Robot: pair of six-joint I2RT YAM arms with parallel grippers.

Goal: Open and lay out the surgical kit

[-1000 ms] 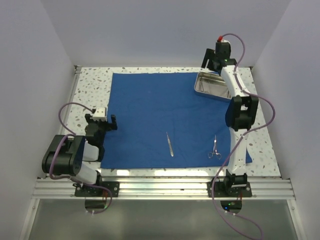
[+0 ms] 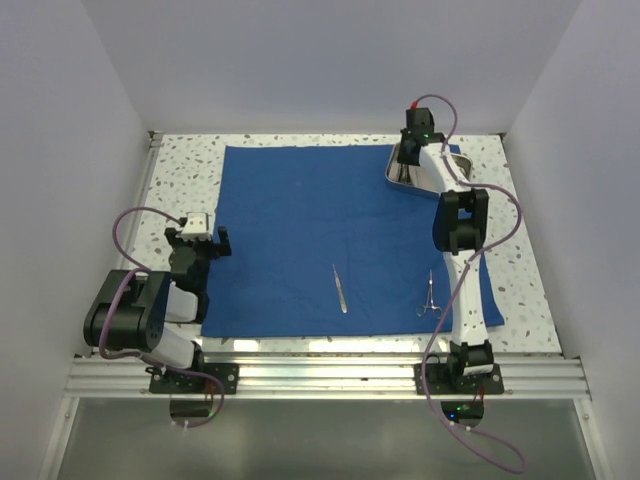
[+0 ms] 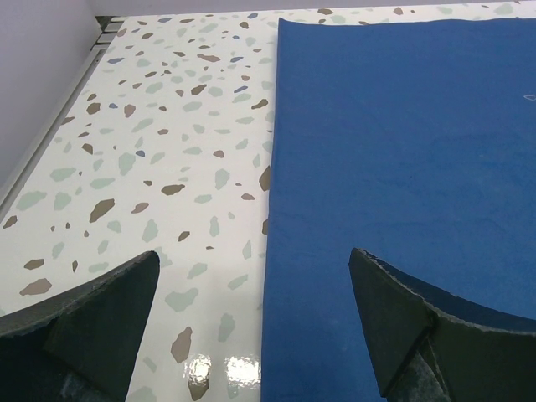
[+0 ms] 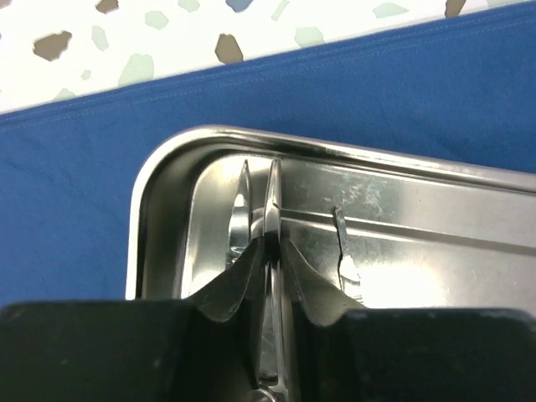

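The steel tray [image 2: 430, 185] sits at the back right of the blue cloth [image 2: 300, 220]. Inside it, in the right wrist view, lie a long instrument [image 4: 273, 193], a blade [image 4: 239, 209] to its left and a small instrument [image 4: 347, 260] to its right. My right gripper is down in the tray at the long instrument, fingertips close around it; whether it grips it is unclear. My left gripper stands open at the left edge of the cloth, nothing between its fingers.
A slim instrument [image 2: 340, 290] lies at the cloth's front middle, scissor-like forceps [image 2: 430, 300] at front right. The left and middle of the cloth are largely bare.
My right arm has come down and left into the tray from above its back, and its fingers have drawn closer together. The left arm has barely moved.
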